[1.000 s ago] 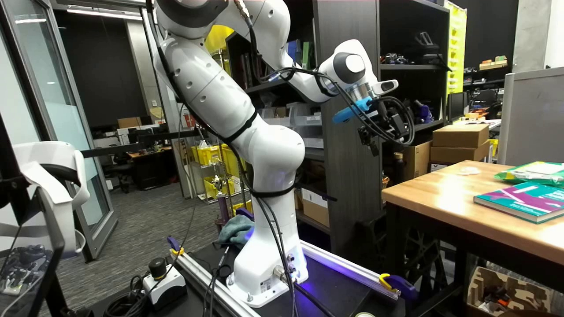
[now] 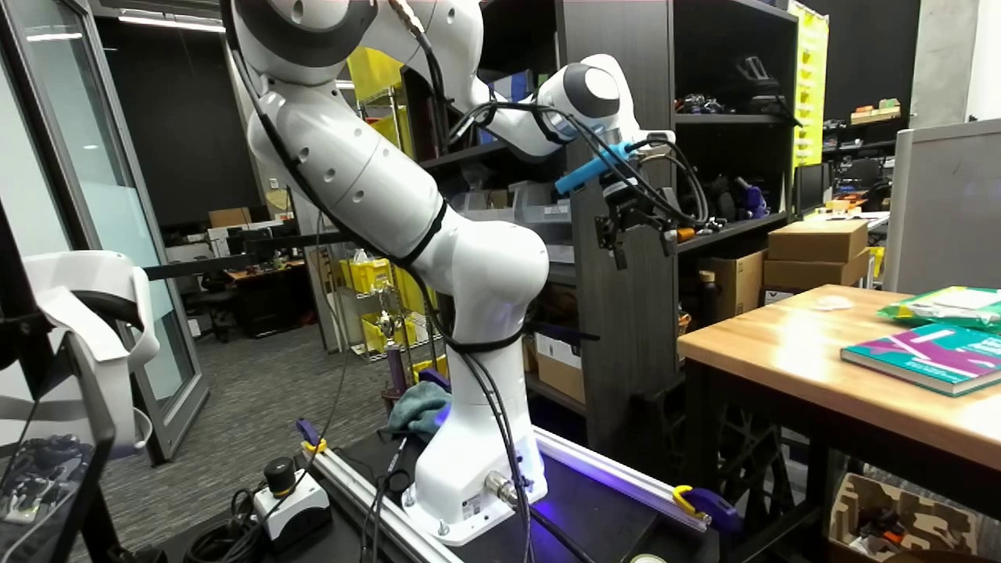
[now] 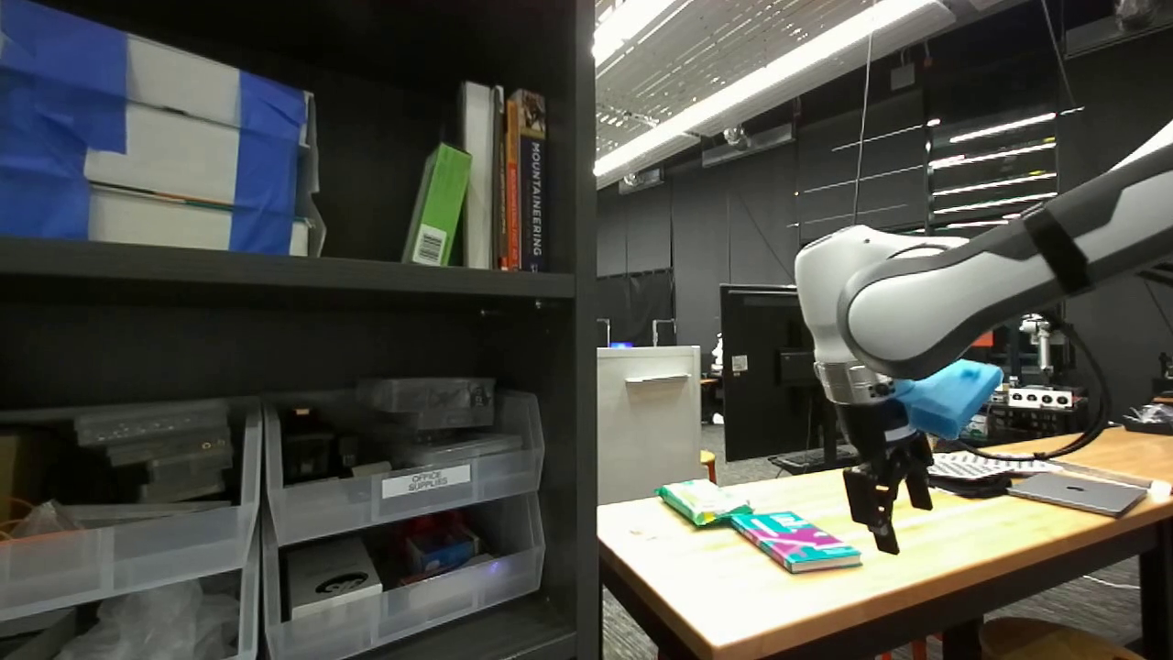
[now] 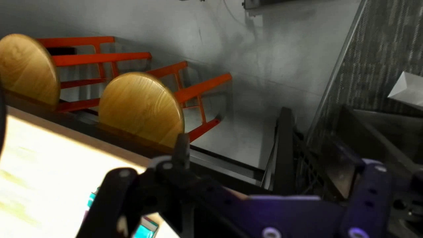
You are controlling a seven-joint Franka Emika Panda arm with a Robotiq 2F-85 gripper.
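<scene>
My gripper [image 2: 644, 249] hangs in the air in front of the dark shelf unit, its black fingers parted and nothing between them. Exterior view 2 shows the gripper [image 3: 902, 517] pointing down, with the wooden table behind it in that view. On the table a teal and purple book [image 2: 929, 356] lies flat, well apart from the gripper; in exterior view 2 this book [image 3: 794, 541] is left of the fingers. Only a small corner of the book [image 4: 145, 230] shows in the wrist view, largely hidden behind the gripper's body.
A green packet [image 2: 948, 305] lies beside the book on the table [image 2: 788, 328]. The shelf [image 3: 330, 269] holds upright books [image 3: 528, 181], a green box [image 3: 440, 203] and clear bins [image 3: 407, 484]. Round stools [image 4: 140, 107] stand at the table's edge. A laptop [image 3: 1078, 493] lies on the table.
The arm has drawn back toward the left in exterior view 1. The gripper has swung to point more steeply down, and its separated fingers show more clearly.
</scene>
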